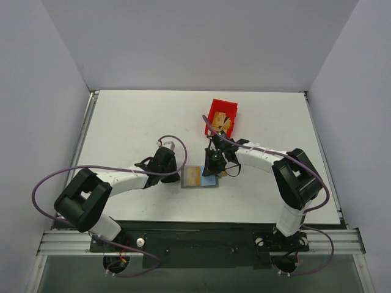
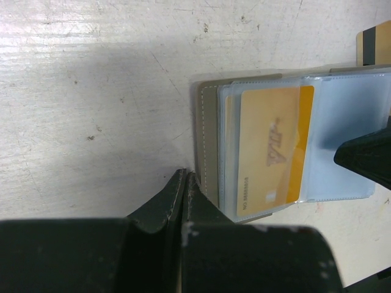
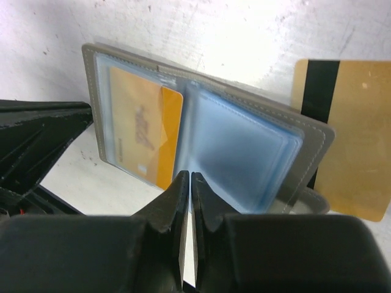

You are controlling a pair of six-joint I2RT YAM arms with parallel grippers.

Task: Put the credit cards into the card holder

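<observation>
The card holder (image 1: 193, 185) lies spread flat on the table, grey with clear sleeves. In its left sleeve sits a gold credit card (image 3: 137, 122), its orange end strip (image 2: 300, 146) jutting past the sleeve's edge toward the middle fold. The right sleeve (image 3: 238, 155) looks empty and pale blue. My left gripper is shut with its tips at the holder's left edge, nothing between them. Above the holder my right gripper has its fingertips together and holds nothing. A second gold card with a black stripe (image 3: 357, 134) lies on the table just right of the holder.
Toward the back, a red box (image 1: 227, 105) contains more gold cards (image 1: 220, 120). The white table (image 1: 134, 122) is bare at the left and far right. Both grippers stand close together over the holder.
</observation>
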